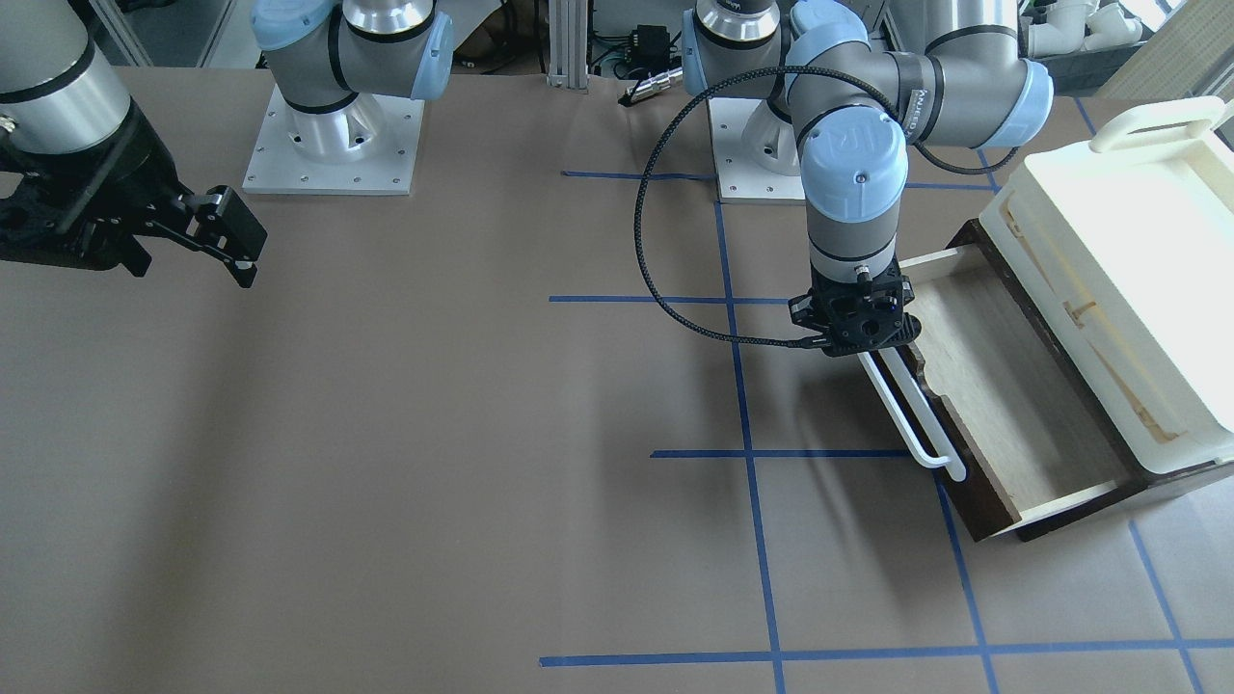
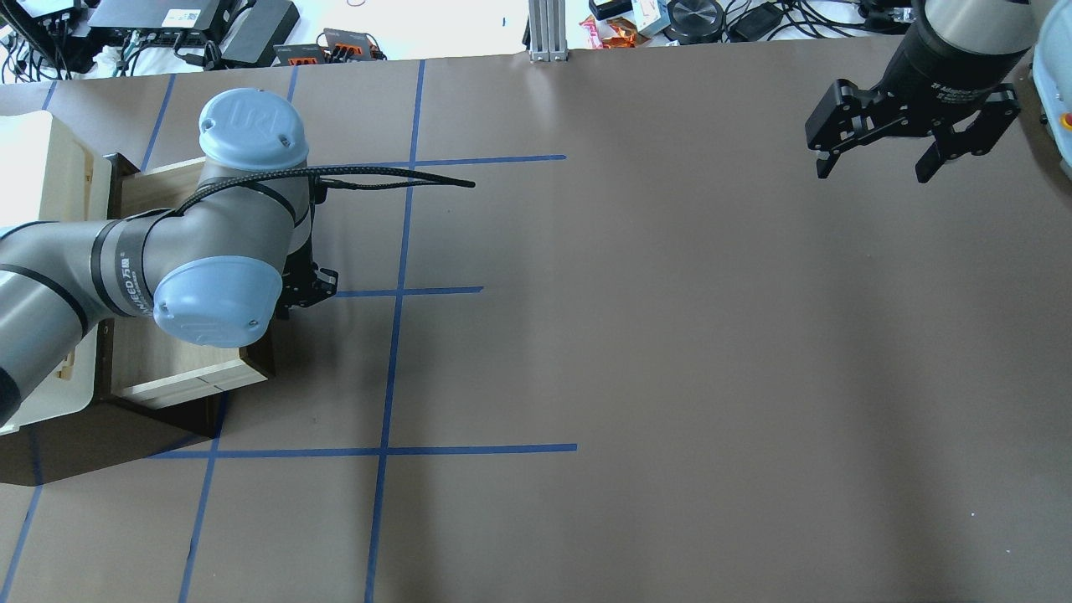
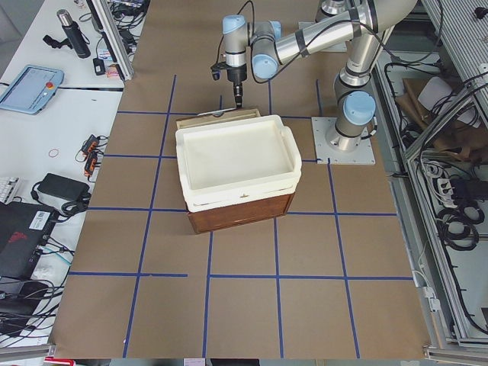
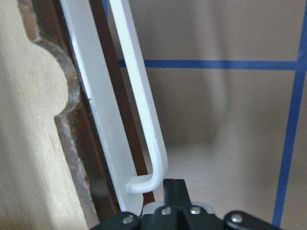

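Observation:
A dark wooden box with a white lid point(image 1: 1140, 289) has its drawer point(image 1: 1018, 428) pulled partly out, pale inside, with a white bar handle point(image 1: 908, 422) on its front. My gripper point(image 1: 856, 324) is down at the drawer front, by the handle. In the left wrist view the black fingers point(image 4: 175, 196) stand close together just beside the near bend of the handle point(image 4: 144, 100); whether anything is between them I cannot see.
Another black gripper point(image 2: 909, 126) hangs at the other side of the table, well apart. The taped table point(image 1: 463, 463) is bare in the middle and front. Cables and electronics lie beyond the table's edge.

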